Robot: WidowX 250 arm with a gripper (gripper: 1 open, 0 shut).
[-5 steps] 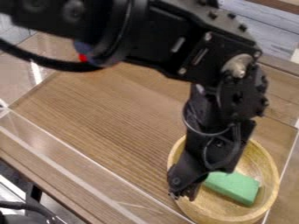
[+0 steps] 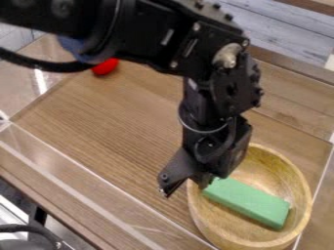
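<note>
My black gripper point(image 2: 183, 176) hangs over the left rim of a round wooden bowl point(image 2: 287, 225) at the lower right. Its fingertips are low near the rim; whether anything is held between them is hidden by the gripper's own body. A green block point(image 2: 251, 205) lies tilted inside the bowl, just right of the fingertips.
A red object point(image 2: 105, 66) sits at the back left beside something blue, partly behind the arm. The middle and left of the wooden surface point(image 2: 92, 127) are clear. A clear edge runs along the front left.
My gripper has risen and shifted left, from inside the bowl to over its left rim, uncovering more of the green block, which stays in the bowl.
</note>
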